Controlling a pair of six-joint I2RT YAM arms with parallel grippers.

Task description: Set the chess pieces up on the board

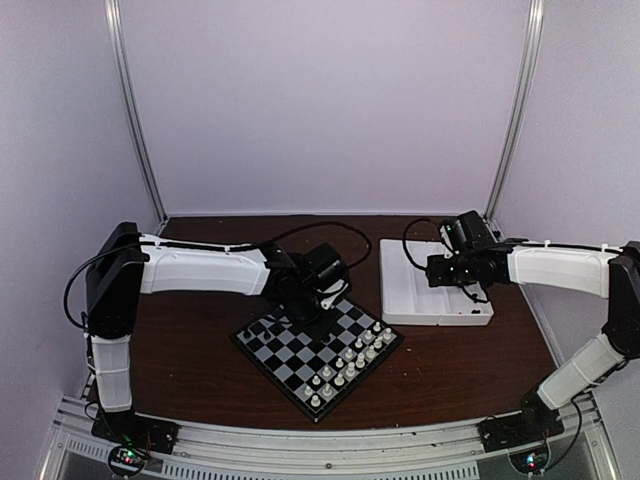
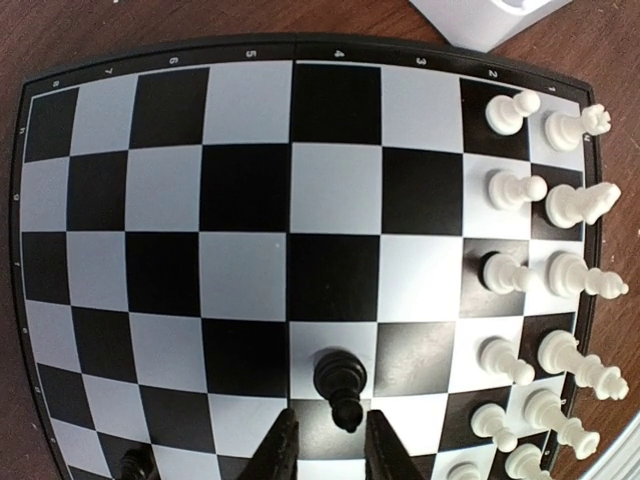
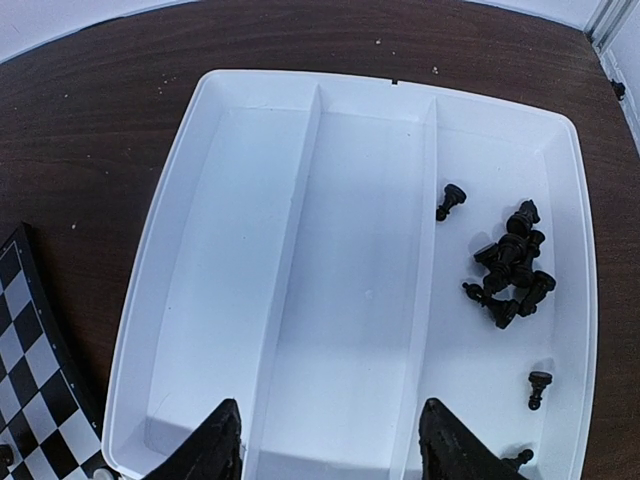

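Observation:
My left gripper is over the chessboard (image 2: pixel 245 270), fingers part open, with a black piece (image 2: pixel 340 385) standing just beyond their tips near the middle; whether they touch it I cannot tell. Another black piece (image 2: pixel 138 462) is at the lower left of the left wrist view. White pieces (image 2: pixel 565 200) stand in two rows along the board's right side. My right gripper is open and empty above the white tray (image 3: pixel 215 260), whose right compartment holds several black pieces (image 3: pixel 508 255), mostly lying in a heap.
The tray sits right of the board in the top view, behind a strip of bare table (image 1: pixel 450 370). Its left and middle compartments look empty. Walls enclose the back and both sides.

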